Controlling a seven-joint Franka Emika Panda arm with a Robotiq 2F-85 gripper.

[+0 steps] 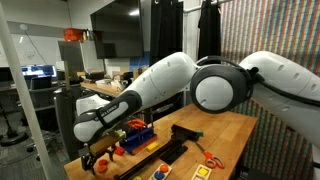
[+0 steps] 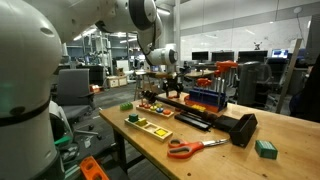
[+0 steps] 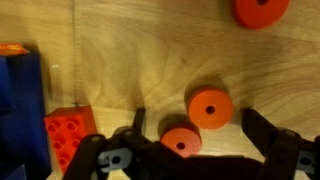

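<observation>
My gripper stands open above the wooden table, its two fingers [image 3: 257,125] spread wide. Between the fingertips in the wrist view is an orange disc [image 3: 210,107] with a small dark centre hole. A second orange-red disc [image 3: 180,139] lies close by it, nearer the gripper body and partly covered by it. Farther off, at the top edge, sits a red disc [image 3: 258,12]. The gripper [image 1: 98,157] is low over the near left end of the table in exterior view 1, with a reddish disc [image 1: 102,167] close beneath.
A red studded brick [image 3: 70,137] lies left of the gripper, beside a blue bin [image 3: 27,120]. Scissors [image 2: 190,148], a green block [image 2: 265,149], a black object [image 2: 238,129] and a wooden tray [image 2: 150,130] of coloured pieces occupy other parts of the table.
</observation>
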